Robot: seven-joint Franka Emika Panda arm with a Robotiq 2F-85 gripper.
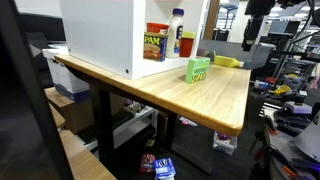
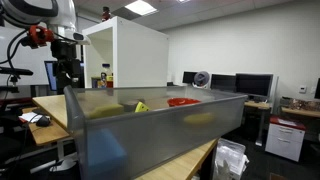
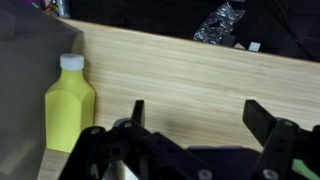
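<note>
My gripper stands open above the light wooden table (image 3: 170, 75), its dark fingers (image 3: 138, 112) wide apart and only bare wood visible between them. To the left of the fingers in the wrist view lies a yellow bottle (image 3: 70, 108) with a white cap, clear of the fingers. In exterior view 1 the gripper (image 1: 259, 32) hangs at the upper right, higher than the table. A yellow bottle (image 1: 229, 62) and a green box (image 1: 197, 70) are on the tabletop there.
A grey bin (image 2: 180, 130) holds a red item (image 2: 182, 101) and a yellow one (image 2: 140, 107). Inside the white shelf unit (image 1: 105, 35) stand a Spam can (image 1: 155, 46), a white bottle (image 1: 176, 23) and a red jar (image 1: 187, 45). The table's near end is clear.
</note>
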